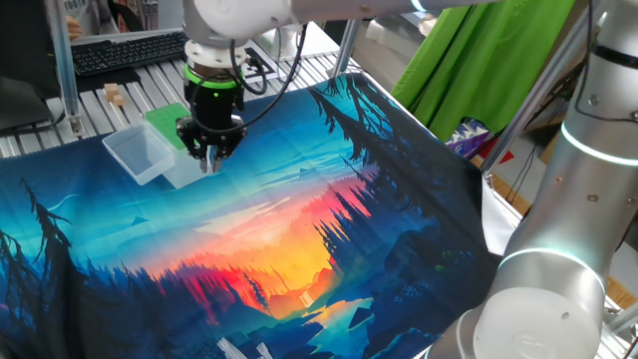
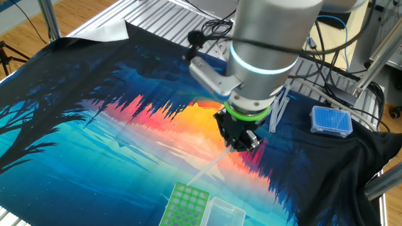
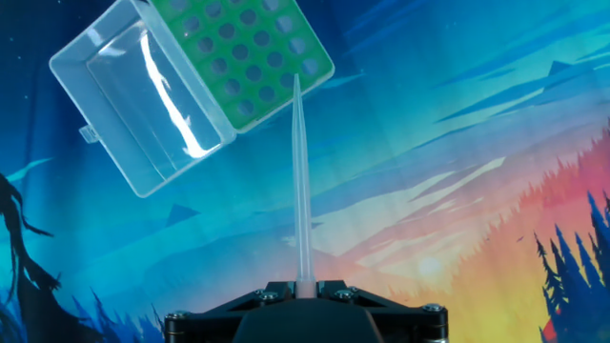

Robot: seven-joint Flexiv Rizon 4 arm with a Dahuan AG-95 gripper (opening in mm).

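My gripper is shut on a long, translucent pipette tip (image 3: 301, 181), gripped at its wider end. The tip's narrow end points away from the fingers and, in the wrist view, overlaps the near edge of the green rack (image 3: 250, 52). Whether it touches the rack cannot be told. In exterior view 2 the tip slants from the gripper (image 2: 233, 145) down toward the rack (image 2: 183, 207). The rack has rows of round holes and sits in a clear box, with its open, empty lid (image 3: 124, 90) alongside. In exterior view 1 the gripper (image 1: 210, 160) partly hides the box.
A printed landscape cloth (image 1: 269, 239) covers most of the table, with wide bare areas. A blue rack box (image 2: 331, 121) and thin pale rods (image 2: 277, 114) lie on the far side in exterior view 2. Behind the box are small wooden blocks (image 1: 114, 95) and a keyboard (image 1: 130, 53).
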